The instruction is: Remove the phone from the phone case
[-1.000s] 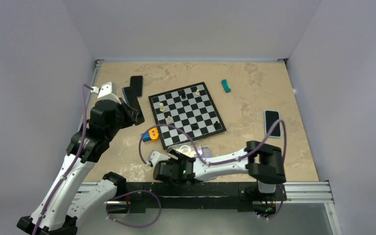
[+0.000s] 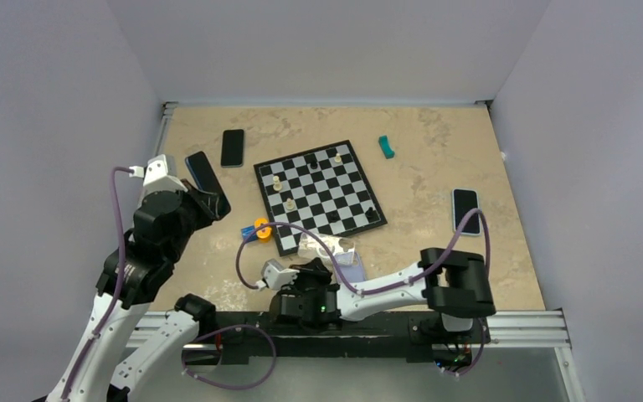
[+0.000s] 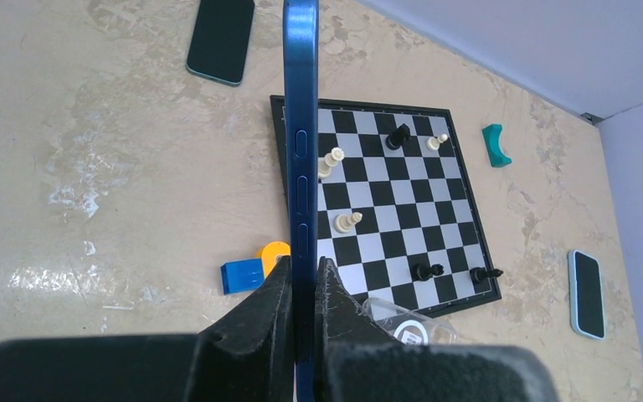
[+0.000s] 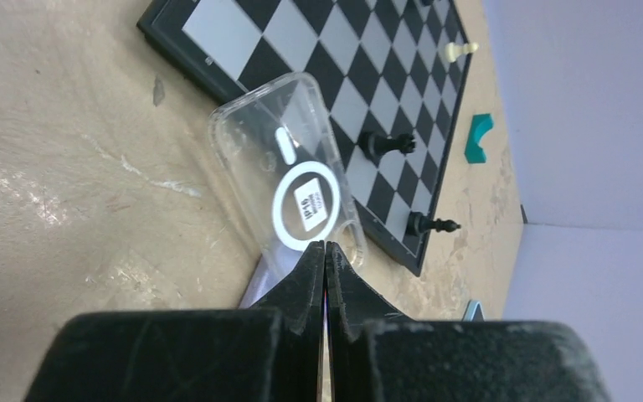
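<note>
My left gripper is shut on a dark blue phone (image 3: 301, 126), held edge-on in the left wrist view and over the table's left side in the top view (image 2: 204, 177). No case shows on it. A clear phone case (image 4: 247, 142) with a white ring lies against the near edge of the chessboard, over a pale purple flat object (image 4: 259, 280). My right gripper is shut just over the case's near end, nothing seen between its fingers.
Chessboard (image 2: 326, 184) with pieces in the middle; dark phone (image 2: 233, 147) at back left, another phone (image 2: 465, 209) at right, teal piece (image 2: 385, 146), blue and yellow object (image 2: 251, 233). The right side of the table is mostly clear.
My left gripper with the phone has moved left from a second ago. The right arm has shifted about at the front near the case.
</note>
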